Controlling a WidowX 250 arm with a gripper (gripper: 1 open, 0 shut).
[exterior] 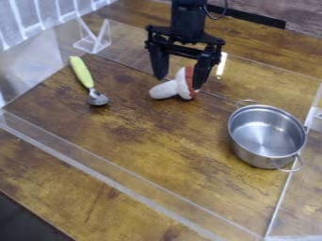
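Note:
My black gripper (179, 68) hangs open at the upper middle, over a white, mushroom-like object with a red part (172, 88) lying on the wooden table. Whether the fingers touch it I cannot tell. A yellow-handled metal scoop (82, 75) lies to the left. A steel pot (262, 138) with two handles stands at the right.
Clear plastic walls border the work area (145, 184). The front and middle of the wooden surface are bare. A thin white strip (221, 66) is at the back, right of the gripper.

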